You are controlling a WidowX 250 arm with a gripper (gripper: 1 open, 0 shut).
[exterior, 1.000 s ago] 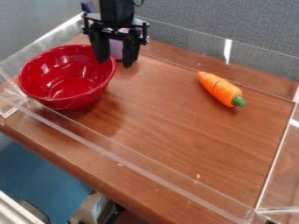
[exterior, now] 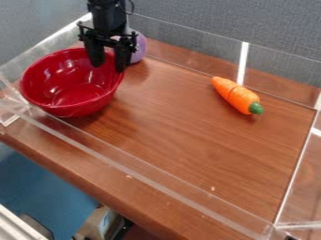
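My black gripper (exterior: 107,49) is at the top left, over the back rim of a red bowl (exterior: 66,86). A purple object (exterior: 138,49) is partly hidden just behind and to the right of it. The fingers are open. An orange toy carrot (exterior: 234,94) with a green tip lies on the wooden table (exterior: 189,159) at the right.
Clear plastic walls edge the table, along with a grey back panel (exterior: 251,37). The middle and front of the table are free.
My gripper has moved left, from in front of the purple object toward the bowl, and looks narrower in this view. The bowl and carrot have stayed in place.
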